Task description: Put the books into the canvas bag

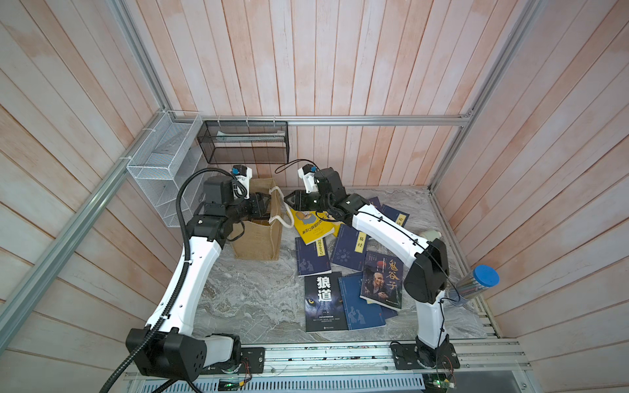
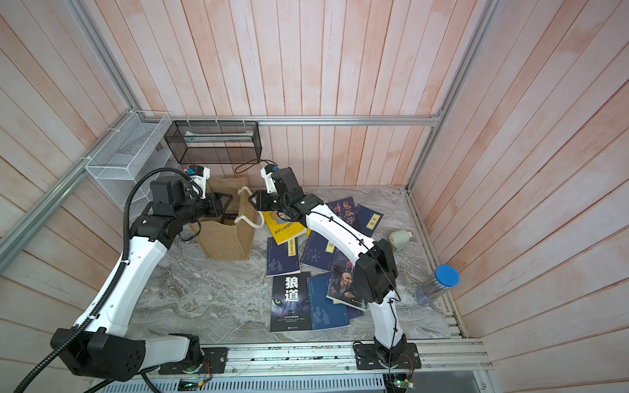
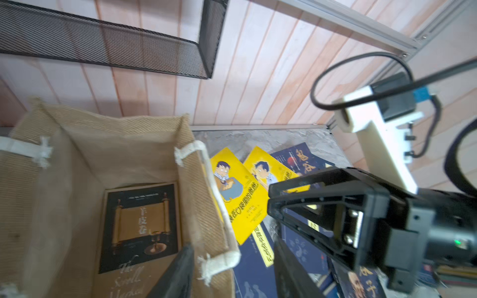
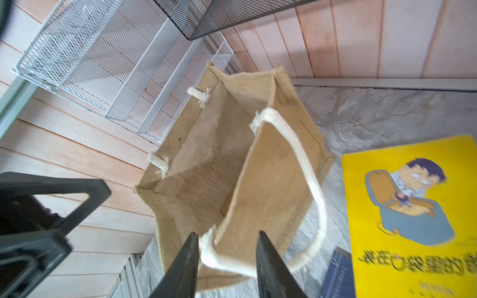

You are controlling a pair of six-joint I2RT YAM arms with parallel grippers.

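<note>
The tan canvas bag (image 1: 257, 242) stands upright with its mouth open and a white rope handle (image 4: 318, 213) on its right side. A dark and brown book (image 3: 141, 228) lies flat inside it. Over the bag's mouth, my left gripper is open with empty fingers. My right gripper is to the right of the bag, beside that handle, its fingers apart. The handle shows in the gap between them but is not clamped. On the table lie two yellow books (image 1: 311, 228), a wolf-cover book (image 1: 325, 302) and several blue or dark books (image 1: 313, 256).
A black mesh basket (image 1: 243, 154) hangs on the back wall, and white wire racks (image 1: 157, 154) stand at the left. A blue-lidded jar (image 2: 437, 285) and a pale roll (image 2: 400, 239) are at the right. Bare marble lies in front of the bag.
</note>
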